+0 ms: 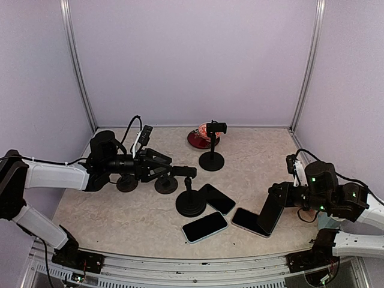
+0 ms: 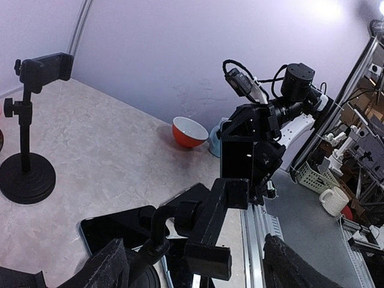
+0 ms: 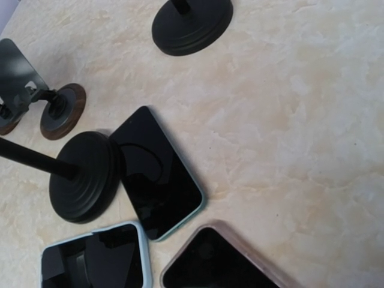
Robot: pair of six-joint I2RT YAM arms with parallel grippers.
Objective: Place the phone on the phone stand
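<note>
My right gripper (image 1: 281,192) is shut on a black phone (image 1: 270,213), held tilted over the front right of the table; in the left wrist view that phone (image 2: 236,162) hangs upright. My left gripper (image 1: 162,168) is open, its fingers either side of the head (image 2: 209,258) of the front black phone stand (image 1: 191,204). Three other phones lie flat: one (image 1: 217,199) right of that stand, one (image 1: 204,227) in front, one (image 1: 243,219) beneath the held phone.
A second tall stand (image 1: 211,161) is at the back centre, near a red round base (image 1: 198,140). Small stands (image 1: 126,186) are at the left. A red bowl (image 2: 189,135) is at the right. The back right of the table is clear.
</note>
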